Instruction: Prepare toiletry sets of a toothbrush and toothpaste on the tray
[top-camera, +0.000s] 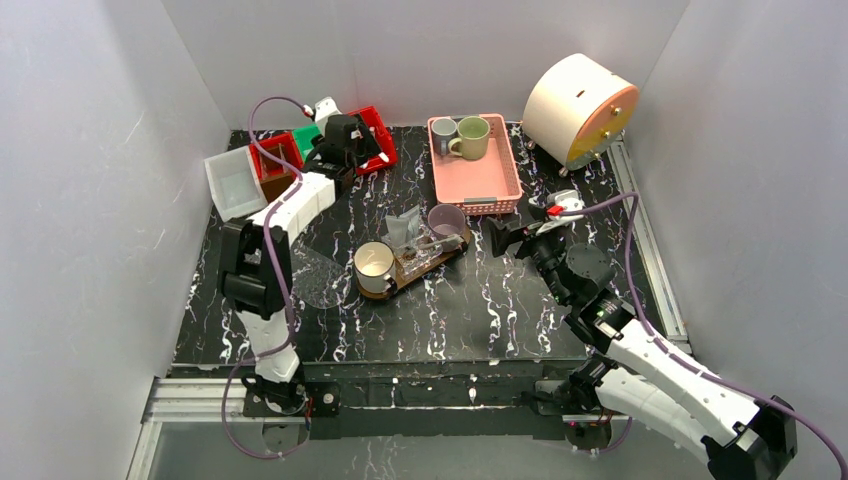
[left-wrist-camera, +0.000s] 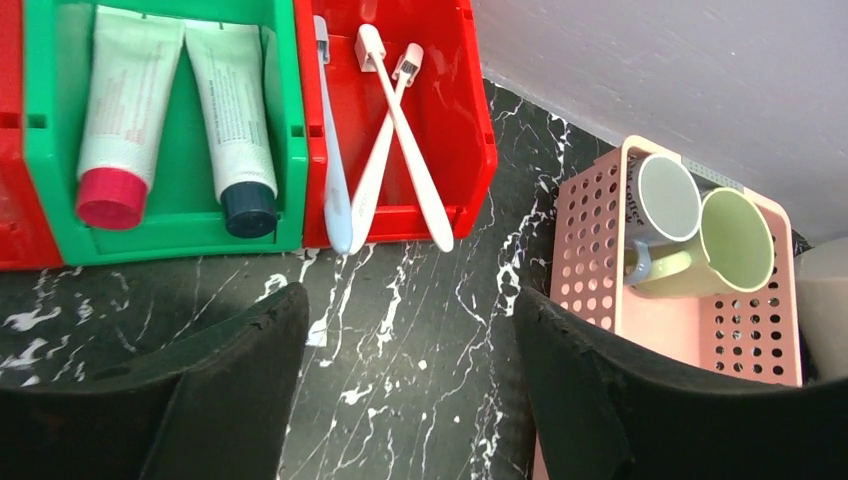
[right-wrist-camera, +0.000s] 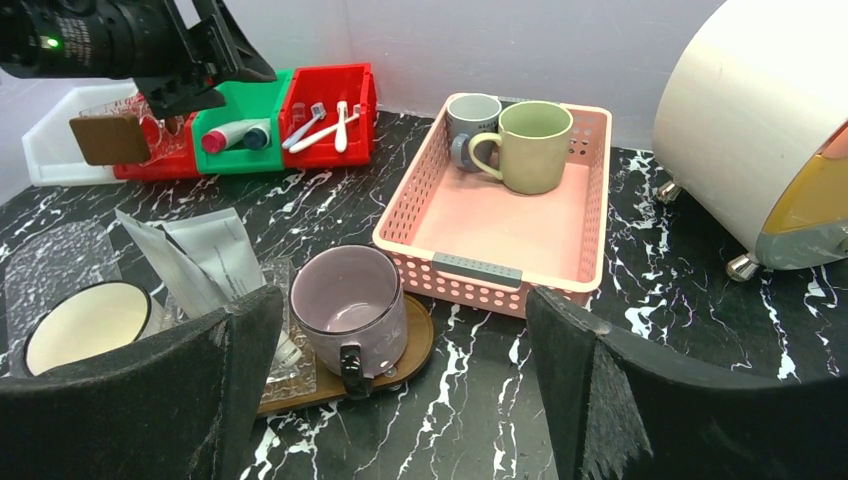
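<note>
Over the bins at the back left hangs my left gripper, its fingers spread with nothing between them. In the left wrist view, the red bin (left-wrist-camera: 478, 150) ahead of it holds three toothbrushes, among them a white toothbrush (left-wrist-camera: 410, 140) and a blue one (left-wrist-camera: 335, 150). Beside it, the green bin (left-wrist-camera: 40, 150) holds a red-capped toothpaste tube (left-wrist-camera: 130, 95) and a dark-capped tube (left-wrist-camera: 235, 120). A brown wooden tray (top-camera: 432, 268) at the table's middle carries two cups and clear packets. My right gripper stands open and empty to the tray's right.
Behind the tray stands a pink basket (top-camera: 475, 180) with a grey mug (right-wrist-camera: 470, 117) and a green mug (right-wrist-camera: 540, 150). A cream cylinder-shaped appliance (top-camera: 575, 105) fills the back right. The front right of the table is bare.
</note>
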